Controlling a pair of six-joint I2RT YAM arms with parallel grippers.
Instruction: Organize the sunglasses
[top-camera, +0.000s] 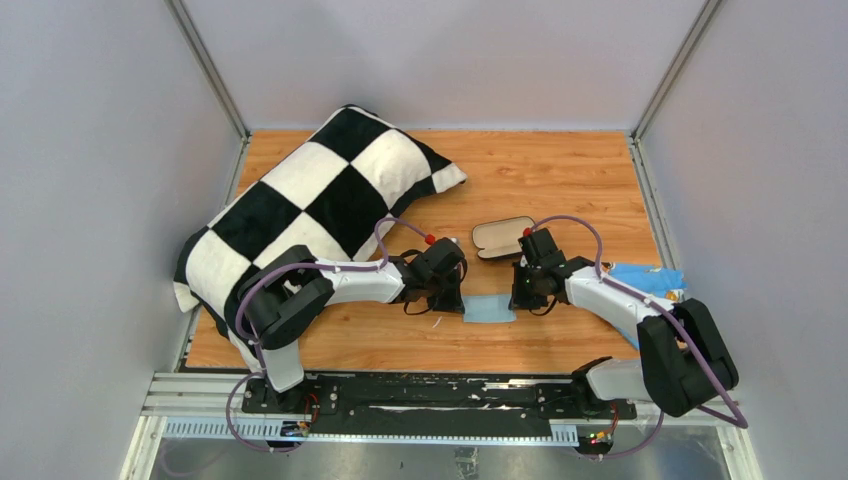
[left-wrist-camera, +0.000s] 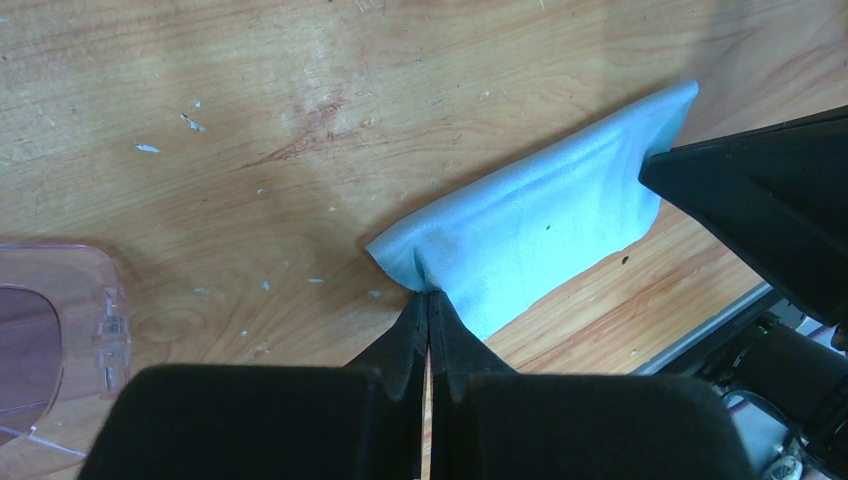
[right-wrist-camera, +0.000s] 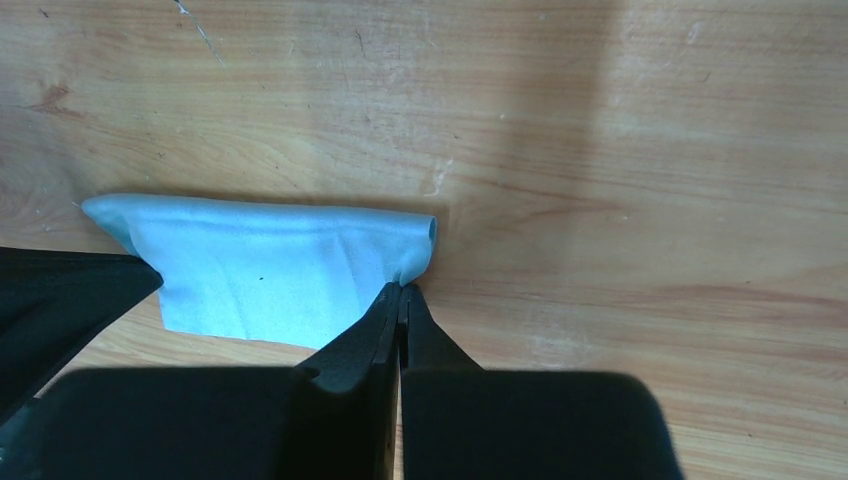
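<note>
A folded light blue cloth (top-camera: 488, 308) lies on the table between both grippers. My left gripper is shut on one end of it, at a corner (left-wrist-camera: 410, 255). My right gripper is shut on the opposite end of the same cloth (right-wrist-camera: 270, 265). An open beige sunglasses case (top-camera: 498, 236) lies behind the right gripper, partly covered by the arm in the top view. Part of a clear pinkish plastic object (left-wrist-camera: 60, 340) shows at the left of the left wrist view; its full shape is hidden.
A large checkered cushion (top-camera: 310, 190) fills the left and back-left of the table. Blue patterned fabric (top-camera: 640, 280) lies at the right under the right arm. The back right and front middle are bare wood (top-camera: 580, 170).
</note>
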